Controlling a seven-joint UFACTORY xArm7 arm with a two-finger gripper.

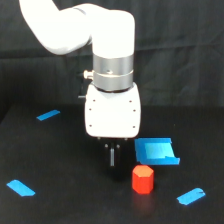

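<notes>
The white robot arm reaches down from the top, its gripper [112,152] low over the dark table [80,190], left of a blue open tray [157,152]. The thin dark fingers are hard to see, so whether they are open or shut is unclear. A red hexagonal block [142,179] sits in front of the tray, to the right of and below the fingertips.
Flat blue pieces lie at the back left [48,113], front left [21,188] and front right [192,195]. The table between them on the left is clear. A dark wall stands behind.
</notes>
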